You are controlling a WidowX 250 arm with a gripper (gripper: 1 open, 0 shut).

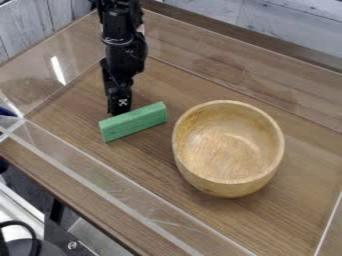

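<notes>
My black gripper [118,100] points down from the arm at the top, just above and left of a green block [132,121] lying on the wooden table. Whether anything touches its fingertips is too small to tell; they appear clear of the block's middle. The block lies at a slant, rising to the right, left of a large wooden bowl [227,145].
The table [254,50] is clear at the back right and at the front left around the block. Its left edge shows at the far left, with dark cables at the lower left corner.
</notes>
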